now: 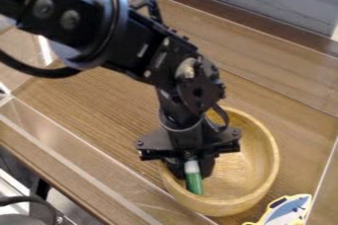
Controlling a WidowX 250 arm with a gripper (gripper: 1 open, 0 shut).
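My black gripper is down inside a yellow bowl at the lower middle of the camera view. It is shut on a small marker-like object with a white upper part and a green end pointing toward the front of the bowl. The gripper hides part of that object and the bowl's left side.
A wooden table fills most of the view, clear at left and behind the bowl. A white, blue and yellow object lies at the front right beside the bowl. A pale panel stands at the back.
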